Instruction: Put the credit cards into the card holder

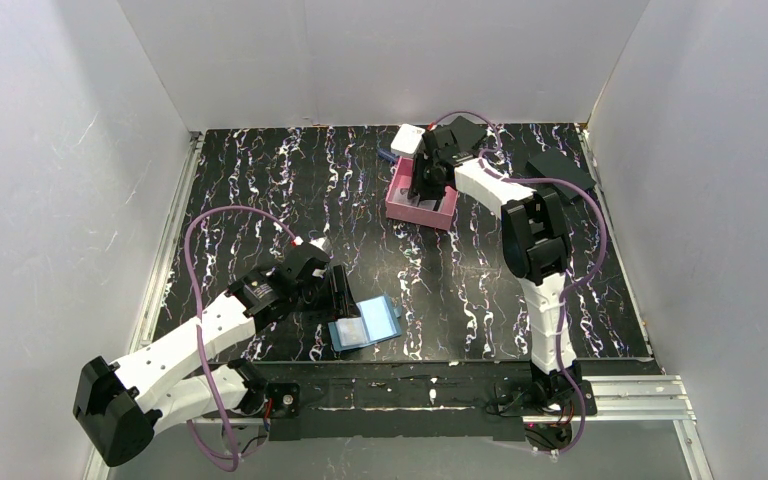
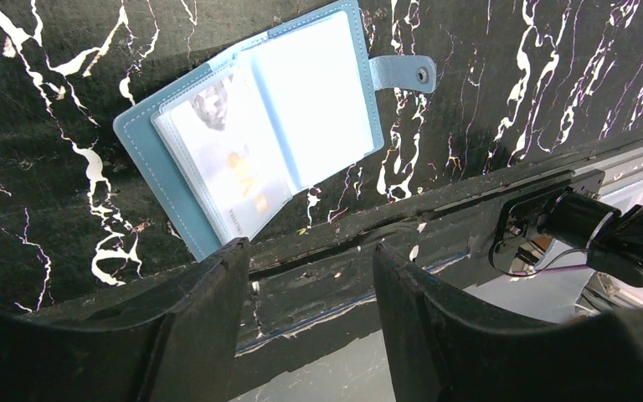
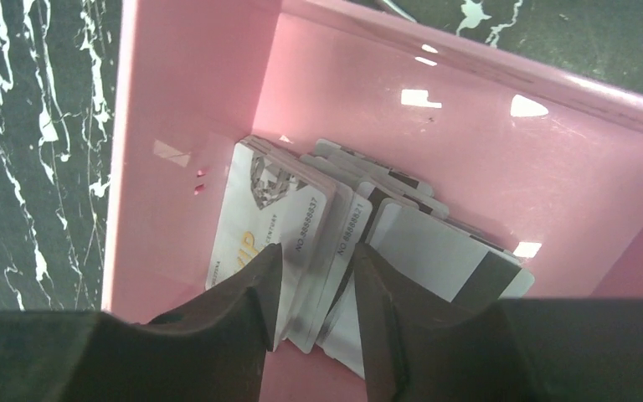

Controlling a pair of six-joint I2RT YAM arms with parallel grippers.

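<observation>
A light blue card holder (image 2: 155, 172) lies spread open near the table's front edge, with a whitish card (image 2: 239, 159) showing in its left-hand sleeve. Over its left side hovers my left gripper, open and empty. Cards fill the bottom of the pink box (image 3: 188, 75): a white VIP card (image 3: 255, 226) tops the left pile, and a grey card with a dark stripe (image 3: 427, 251) lies on the right pile. Inside the box, my right gripper has its fingers apart just above the cards, one over each pile. Whether its fingertips touch them, I cannot tell.
Behind the pink box stand a white box (image 1: 407, 139) and a small blue item (image 1: 387, 155). Dark flat boxes (image 1: 560, 170) sit at the back right. The table's middle and back left are clear.
</observation>
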